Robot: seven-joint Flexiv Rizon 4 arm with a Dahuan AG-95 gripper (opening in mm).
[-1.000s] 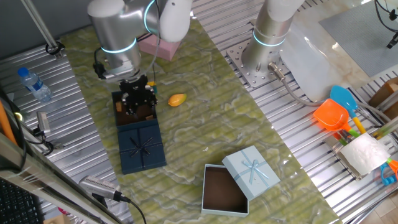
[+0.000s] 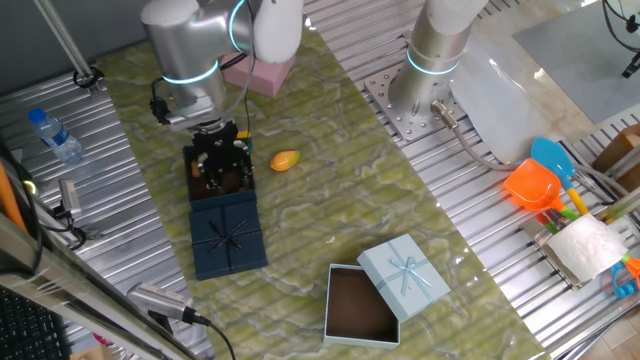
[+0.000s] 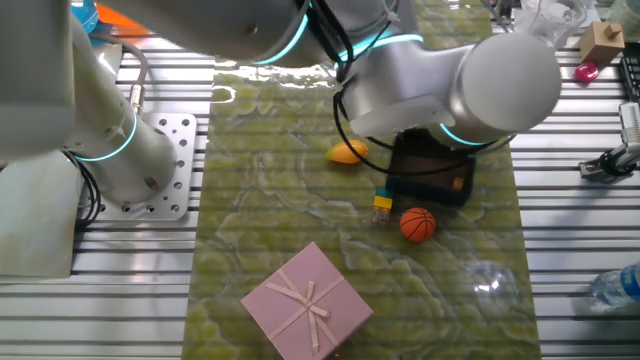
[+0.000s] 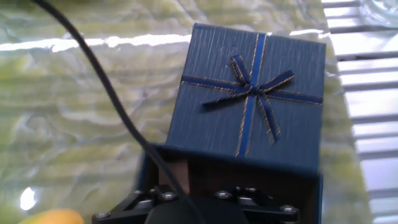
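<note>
My gripper [image 2: 224,172] points down into the open dark blue box [image 2: 190,185], its fingers apparently spread; their tips are out of sight in the wrist view. Against the box's near side rests its blue lid [image 2: 228,240], with a ribbon bow, overlapping the box edge in the wrist view. A small brown block [image 3: 458,184] lies inside the box. To the box's side sits a yellow-orange mango-like fruit [image 2: 285,160]. Outside the box in exterior view 2 are a small orange basketball [image 3: 417,225] and a yellow-and-teal piece [image 3: 382,205].
A light blue box [image 2: 362,305] stands open with its lid [image 2: 405,275] leaning on it. A pink gift box [image 3: 307,305] is at one end of the mat. A bottle [image 2: 57,137] stands off the mat. The mat's middle is clear.
The dark blue box moved slightly right. Its lid, the fruit and the light blue box kept their places.
</note>
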